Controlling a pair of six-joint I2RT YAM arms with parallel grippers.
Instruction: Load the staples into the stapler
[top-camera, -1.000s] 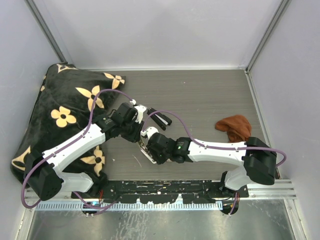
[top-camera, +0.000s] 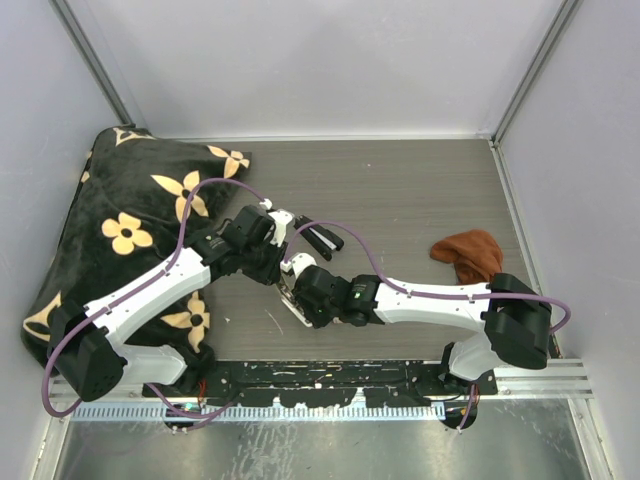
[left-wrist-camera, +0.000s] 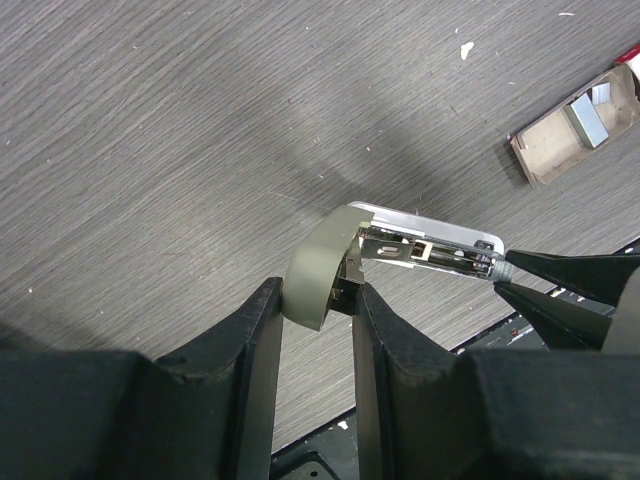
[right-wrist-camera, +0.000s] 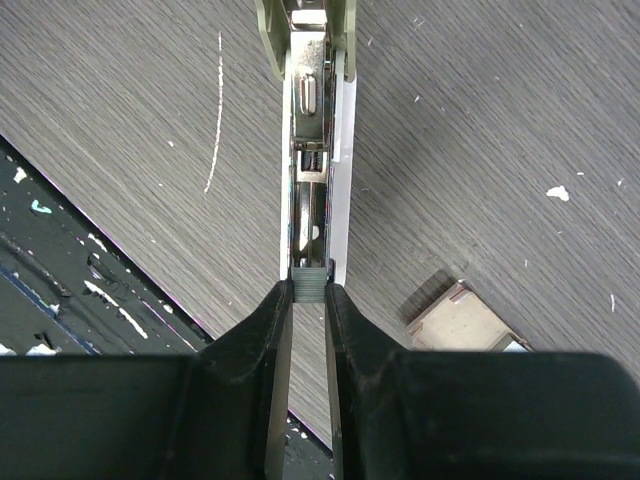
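The stapler (left-wrist-camera: 430, 249) is opened up, its pale green cover (left-wrist-camera: 322, 262) raised and its metal channel exposed over the white base (right-wrist-camera: 341, 190). My left gripper is shut on the cover at the hinge end. At the opposite end, my right gripper is shut on a short grey strip of staples (right-wrist-camera: 310, 283). The strip sits at the end of the channel, between the fingertips; how far it is seated cannot be told. From the top view both grippers meet over the stapler (top-camera: 297, 311) and hide most of it.
An open staple box (left-wrist-camera: 545, 150) with grey staple blocks lies near the stapler, beside the right gripper. A black object (top-camera: 320, 240) lies behind the arms, a brown cloth (top-camera: 468, 255) at right, a dark flowered blanket (top-camera: 120, 260) at left. The table's back is clear.
Very little differs in the top view: the right arm has shifted only slightly, and the left arm has stayed in place.
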